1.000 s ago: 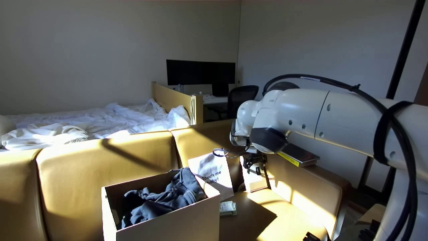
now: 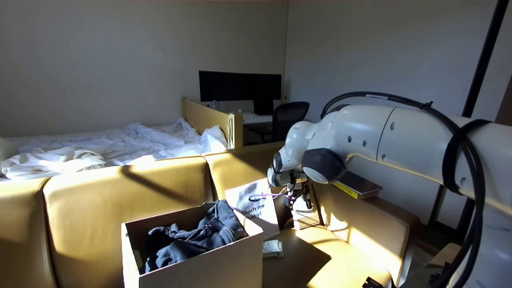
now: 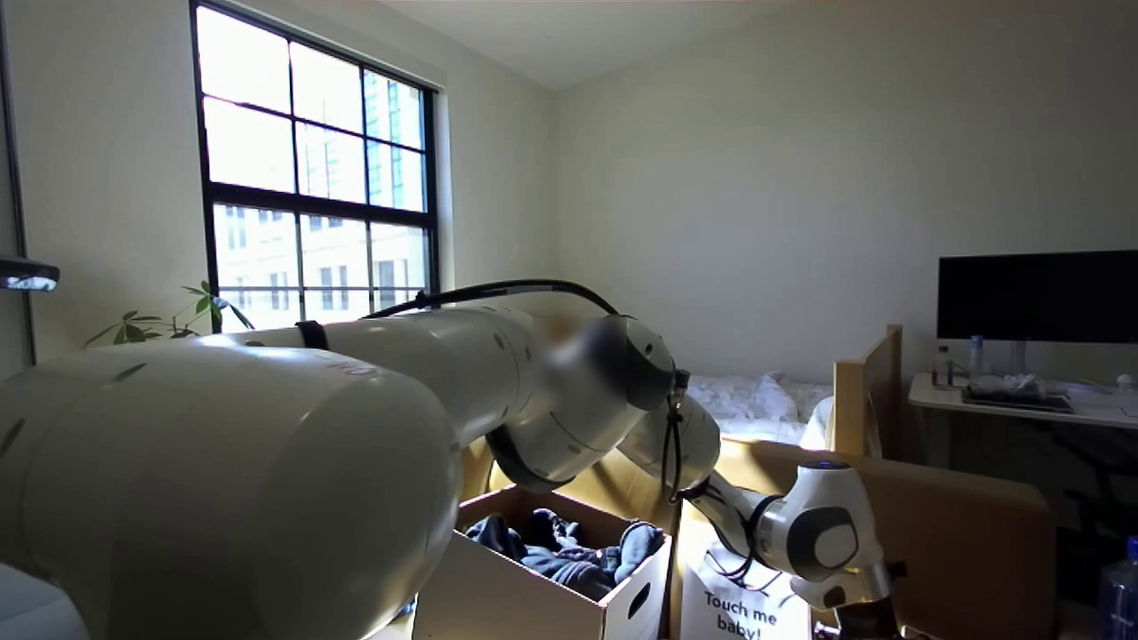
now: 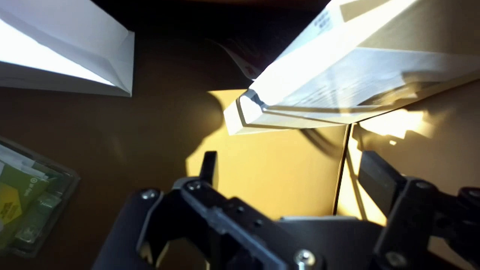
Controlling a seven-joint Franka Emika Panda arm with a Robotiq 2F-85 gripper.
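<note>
My gripper is open, its two dark fingers wide apart with nothing between them. In the wrist view it hangs above the tan couch seat, beside a tall pale box point(image 4: 310, 85) that leans at the seat's corner, partly sunlit. A clear flat package point(image 4: 33, 198) with green and yellow print lies on the seat at the left. The white paper bag point(image 2: 253, 206) printed "Touch me baby!" stands against the couch back. In exterior view 1 the gripper point(image 2: 299, 201) is in front of the pale box, right of the bag.
A large white box point(image 2: 201, 264) full of dark clothing point(image 2: 199, 237) stands left of the bag. On the couch arm rests a dark flat case point(image 2: 360, 185) with a yellow strip. Open seat point(image 2: 345, 261) lies in front of the pale box. The arm blocks much of exterior view 2.
In exterior view 1, the wrist and gripper have shifted slightly left and turned. The arm's cable has moved with them. The bag, boxes and package stay where they were.
</note>
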